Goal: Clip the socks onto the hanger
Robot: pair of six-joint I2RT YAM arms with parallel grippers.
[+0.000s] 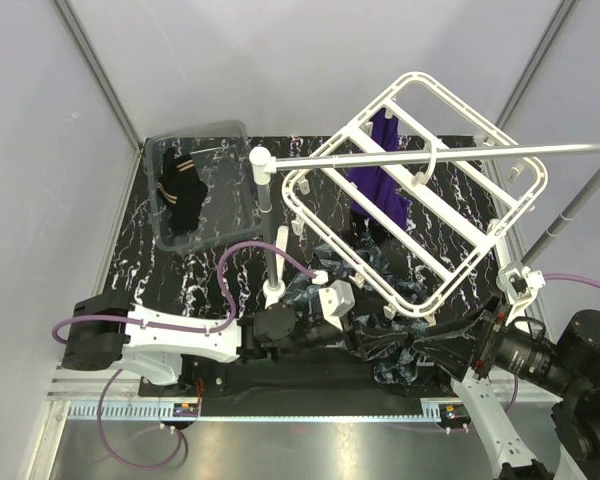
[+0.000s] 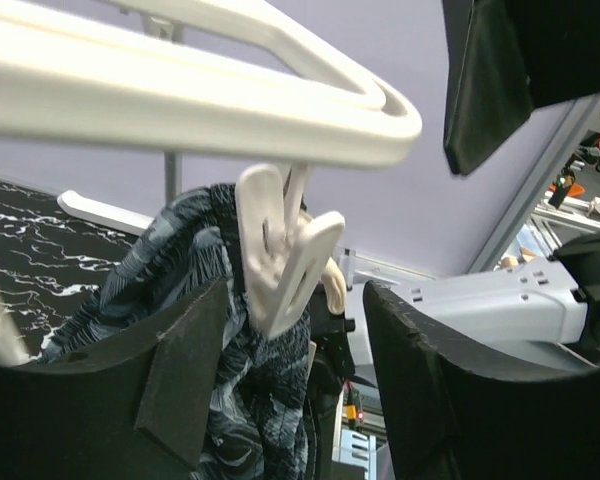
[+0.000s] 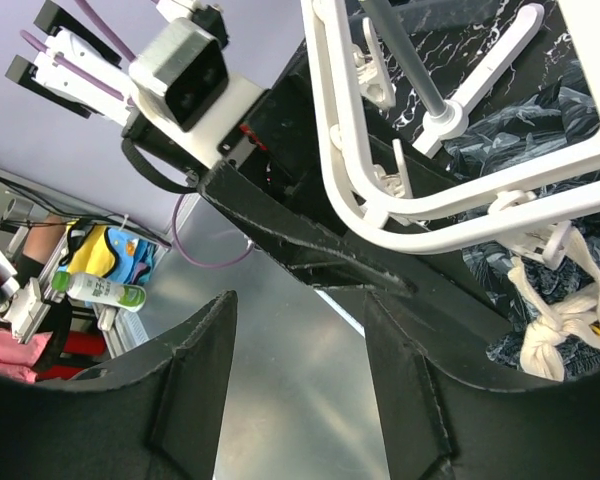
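Observation:
The white hanger (image 1: 435,205) hangs tilted from a metal bar, with a purple sock (image 1: 382,180) at its far side. A black sock (image 1: 183,192) with tan stripes lies in the clear bin (image 1: 242,190). My left gripper is open below the hanger's near corner; a white clip (image 2: 280,260) shows between its fingers in the left wrist view, with no grip on it visible. My right gripper is open, facing the left arm's dark fingers (image 3: 310,245), with nothing between its own. In the top view the two grippers almost meet.
Dark patterned fabric (image 1: 392,372) hangs from the hanger's near corner, behind the clip in the left wrist view. A pale knotted cord (image 3: 555,325) hangs by it. The stand's post (image 1: 267,230) rises close to the left arm. Marbled floor by the bin is clear.

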